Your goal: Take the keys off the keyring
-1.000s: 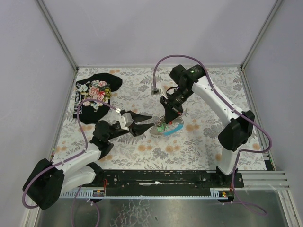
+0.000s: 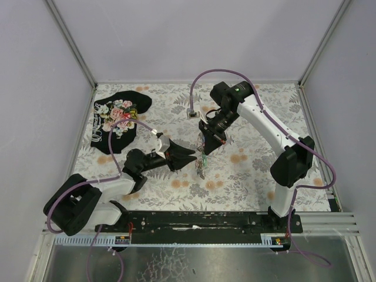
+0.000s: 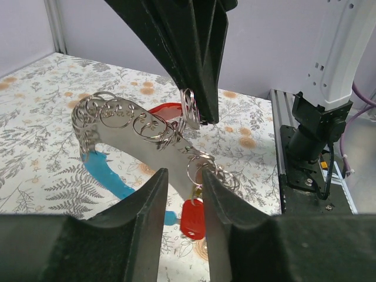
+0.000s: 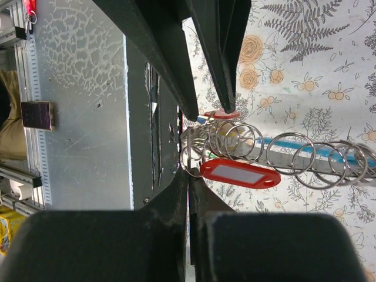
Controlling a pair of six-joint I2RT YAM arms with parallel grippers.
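The keyring bunch [image 2: 201, 161] hangs below my right gripper [image 2: 207, 144] in the middle. In the left wrist view, rings, red tags and a blue strip [image 3: 111, 176] dangle under the right gripper's black fingers, with a small ring at their tips. In the right wrist view a red tag [image 4: 239, 173] and several rings sit at the shut tips of my right gripper. My left gripper [image 2: 184, 157] stands just left of the bunch, part open, its fingers [image 4: 164, 59] above the rings in the right wrist view.
A black floral cloth [image 2: 120, 117] lies at the back left of the patterned table. The table around the bunch is clear; a dark rail and metal strip run along the front edge.
My left arm has moved right and its fingers have come closer together. The hanging bunch has swung to a more upright lie below my right gripper, which has barely moved.
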